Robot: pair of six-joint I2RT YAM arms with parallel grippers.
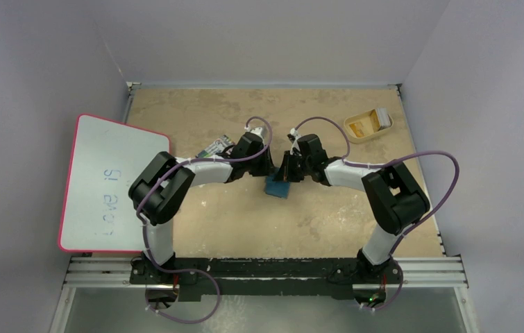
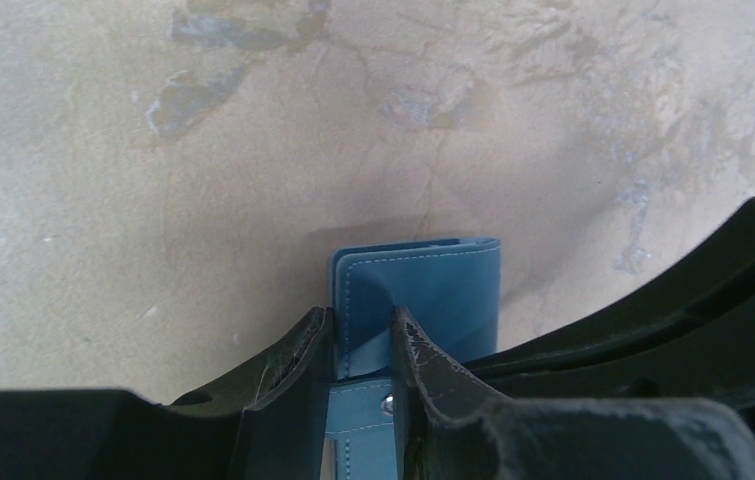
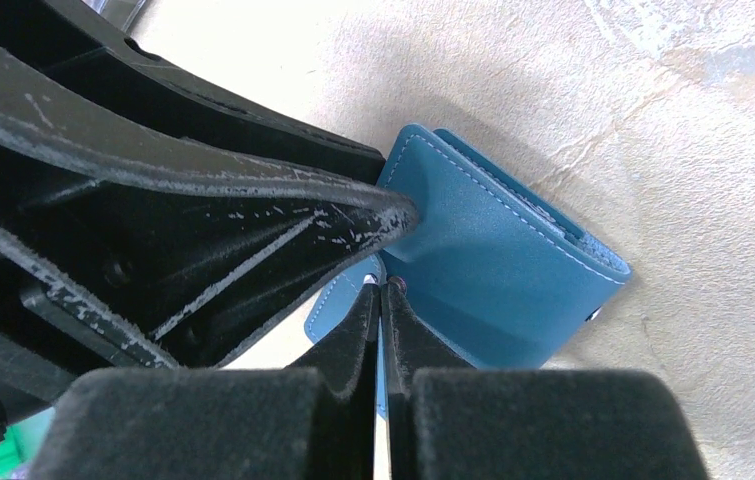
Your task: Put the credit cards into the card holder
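Observation:
The blue card holder (image 1: 277, 189) lies on the table in the middle, its snap strap (image 2: 353, 412) visible in the left wrist view. My left gripper is open a little at the holder's left side, its fingertips apart with blue material showing between them. In the right wrist view my right gripper is shut with its tips at the holder's snap; nothing clear shows between them. One dark finger (image 3: 283, 220) of the left gripper overlaps the holder there. Some colourful cards (image 1: 214, 147) lie behind the left arm, partly hidden.
A tan basket (image 1: 360, 139) with orange and white items stands at the back right. A whiteboard (image 1: 99, 187) with a red edge leans over the left side. The table's front middle is free, and the two grippers are very close together.

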